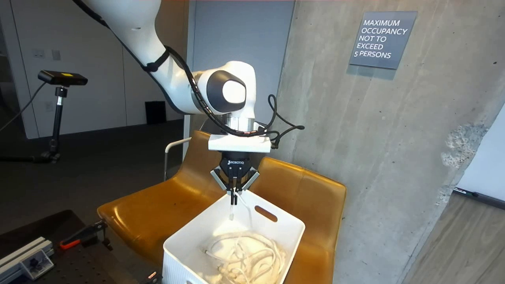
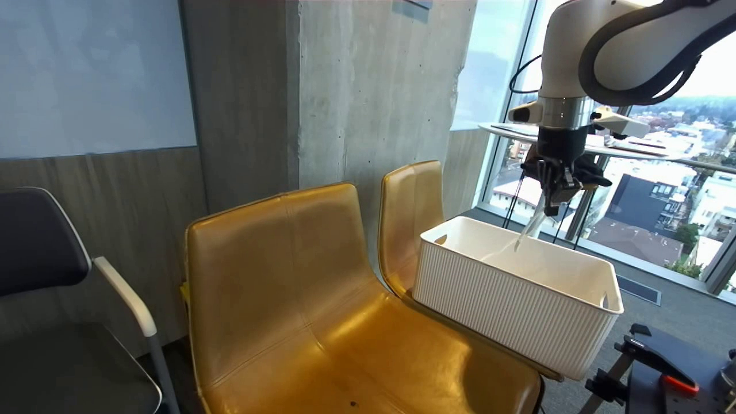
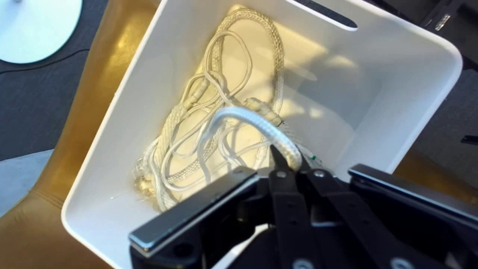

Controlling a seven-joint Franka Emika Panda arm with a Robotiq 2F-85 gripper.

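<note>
My gripper (image 1: 234, 201) points down at the far end of a white bin, its fingers shut on a pale rope (image 3: 269, 130). In the wrist view the rope arches up out of the coils in the bin and runs between the fingertips. A short length of it (image 1: 231, 215) hangs below the fingers, inside the bin. More rope (image 1: 246, 258) lies loosely coiled on the bin's floor, some thick and braided, some thin. The white bin (image 2: 510, 303) has ribbed sides and a handle slot at each end.
The bin stands on a tan chair (image 1: 326, 208), with another tan chair (image 2: 276, 276) beside it. A dark table (image 1: 80, 265) with a red-and-black clamp (image 1: 78, 239) is close to the bin's near side. The concrete wall (image 1: 378, 165) rises behind.
</note>
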